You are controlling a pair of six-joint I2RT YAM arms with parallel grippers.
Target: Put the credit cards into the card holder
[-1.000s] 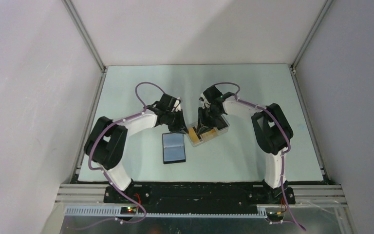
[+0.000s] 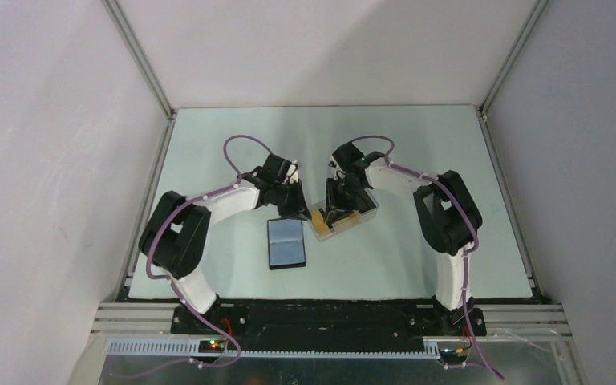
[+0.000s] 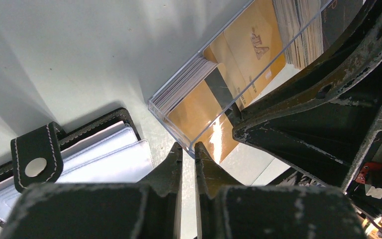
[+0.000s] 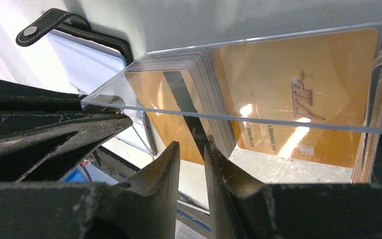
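Observation:
A clear box (image 2: pixel 327 237) of cards lies at the centre of the table. Its near compartment holds a stack of gold cards (image 4: pixel 161 94) with a black stripe, leaning on edge. My left gripper is shut on the clear wall at the box's left corner. My right gripper reaches over the gold stack, its fingers apart near the striped face and the stack's edge; no card is clearly between them. Left of the box, the card holder (image 2: pixel 286 243) lies open, black with pale clear sleeves (image 3: pixel 112 169) and a snap strap (image 3: pixel 37 154).
Farther along the box are a second gold stack (image 4: pixel 298 94) and dark cards (image 3: pixel 340 20). Both grippers are close together over the box. Table surface (image 2: pixel 233 241) is bare around the holder and box.
The right gripper has shifted very slightly at the gold cards, its fingers looking a little closer together. The left arm, box and card holder look unmoved.

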